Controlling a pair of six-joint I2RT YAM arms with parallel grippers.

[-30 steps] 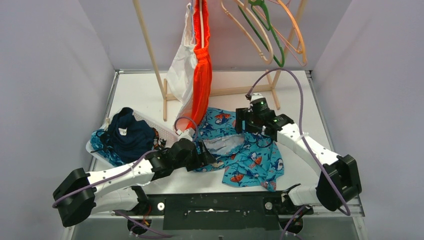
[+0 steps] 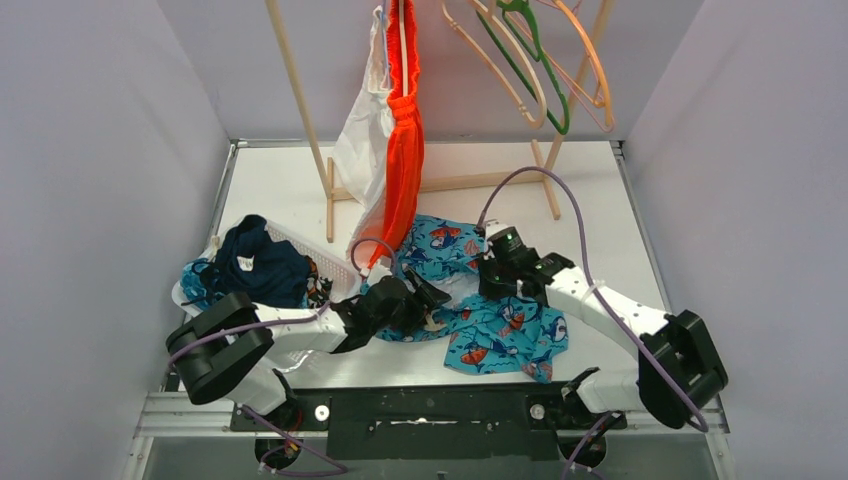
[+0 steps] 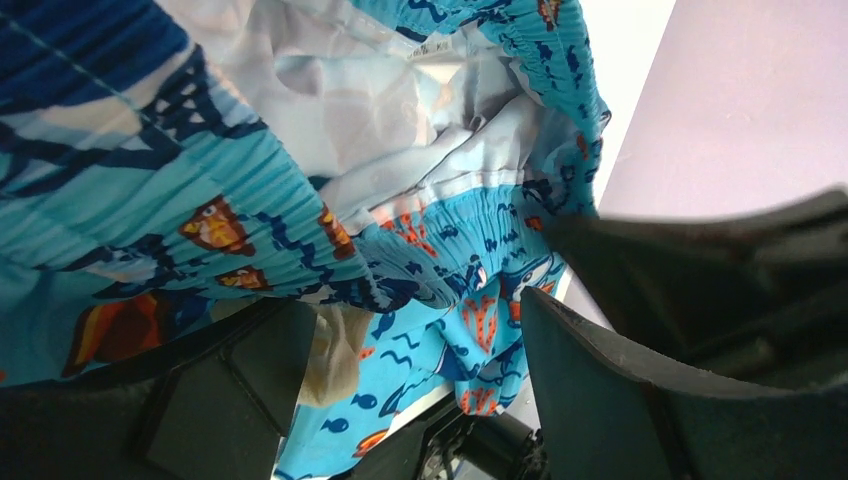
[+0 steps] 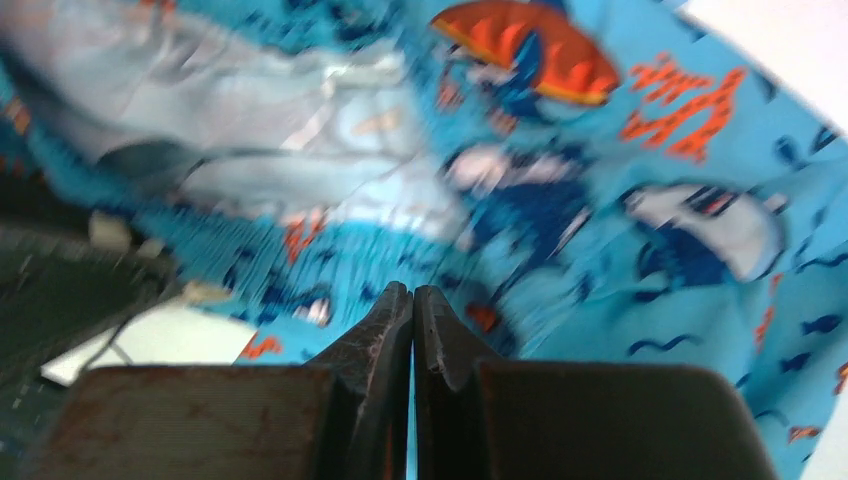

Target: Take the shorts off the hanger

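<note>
The blue shark shorts [image 2: 510, 340] lie on the table, with no hanger visible in them. Their waistband gapes around the pale lining [image 3: 400, 90]. My left gripper is open at the front waistband; its fingers [image 3: 230, 370] stand wide apart below the waistband's edge. A cream-coloured scrap [image 3: 338, 360] shows under that edge. Over the other end of the waistband, my right gripper is shut, tips together and nothing between them. The waistband [image 4: 380, 250] is beyond and outside those tips; the right wrist view is blurred.
Orange shorts [image 2: 404, 160] and a white garment [image 2: 362, 130] hang from the rack at centre left. Bare hangers [image 2: 555, 95] hang at upper right. A white basket [image 2: 325, 262] with dark clothes stands left. Table at right is clear.
My left gripper has moved in toward the waistband, still open. My right gripper has gone from open to shut and has come lower and nearer the left one. As it shut, its fingers missed the waistband and caught none of the cloth. The shorts' waistband has shifted little.
</note>
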